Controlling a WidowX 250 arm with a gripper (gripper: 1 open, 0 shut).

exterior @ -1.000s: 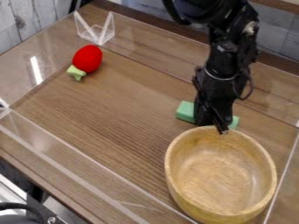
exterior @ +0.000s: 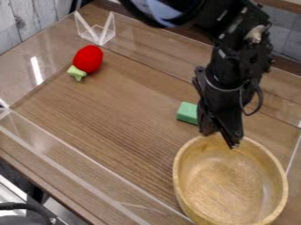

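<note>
My black gripper (exterior: 221,123) hangs over the table at the right, just above the back rim of a tan wooden bowl (exterior: 230,198). A green block (exterior: 187,112) lies on the table behind the gripper, partly hidden by it. The gripper appears shut, with no object visible between its fingers, though the dark fingertips overlap and are hard to make out.
A red object (exterior: 87,59) and a small pale green piece (exterior: 77,73) lie at the upper left, near a white wire-like stand (exterior: 98,28). The wooden table (exterior: 106,123) is clear through the middle and left.
The gripper and arm have shifted toward the camera and grown larger in view, now covering more of the green block's right part. The bowl has shifted slightly toward the camera and to the right.
</note>
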